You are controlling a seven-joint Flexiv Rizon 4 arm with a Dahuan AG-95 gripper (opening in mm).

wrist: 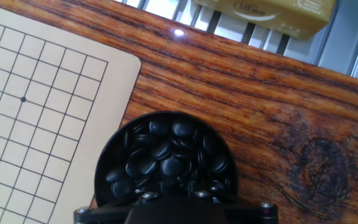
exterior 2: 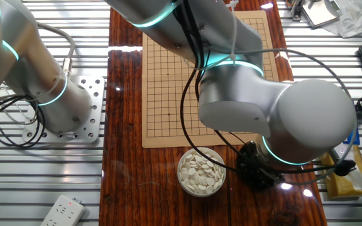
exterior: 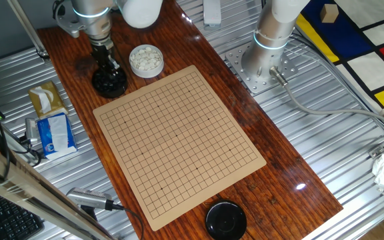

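A bowl of black stones (wrist: 157, 155) sits on the wooden table close to a corner of the Go board (wrist: 95, 102). My gripper reaches over the bowl's near side, its dark tips low among or just above the stones. Black on black, it is too unclear to say whether the fingers are apart or a stone is between them. From exterior view 1 the gripper (exterior: 116, 71) appears over the same bowl. The board's visible grid holds no stones. Beside the black bowl stands a white bowl of white stones (exterior: 146, 61).
A black round lid or dish (exterior: 225, 221) lies by the middle of the board's edge farthest from the bowls. Tissue packs, one yellow (exterior: 47, 100) and one blue (exterior: 57, 136), lie off the table's side. The arm's base (exterior: 262, 67) stands across the table. Bare wood lies beyond the board.
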